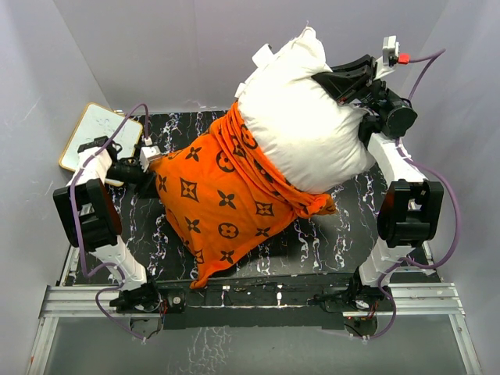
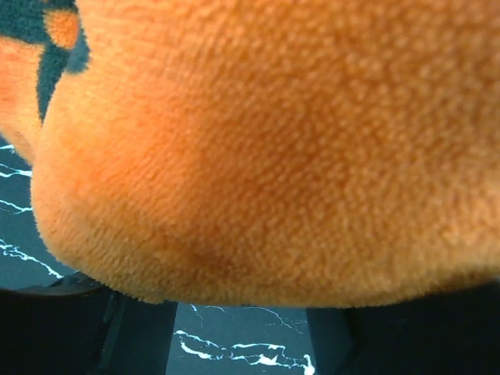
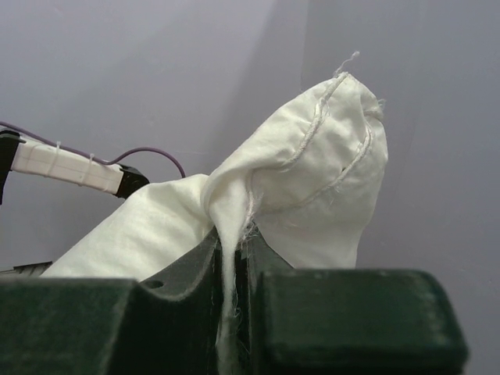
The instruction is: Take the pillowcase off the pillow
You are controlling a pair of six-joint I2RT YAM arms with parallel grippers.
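The orange pillowcase (image 1: pixel 219 211) with dark monogram pattern covers the lower-left part of the pillow; bunched folds ring the exposed white pillow (image 1: pixel 297 125), which is lifted toward the upper right. My right gripper (image 1: pixel 328 82) is shut on a white fabric corner, seen pinched between its fingers in the right wrist view (image 3: pixel 234 297). My left gripper (image 1: pixel 150 173) is at the pillowcase's left end. In the left wrist view its fingers (image 2: pixel 70 332) stand apart, part open, with orange plush fabric (image 2: pixel 258 156) just beyond them; their tips are partly hidden by it.
A white board (image 1: pixel 86 129) lies at the back left, behind the left arm. Grey walls enclose the sides and back. Bare dark marble table (image 1: pixel 141 234) shows at the front left and at the right below the pillow.
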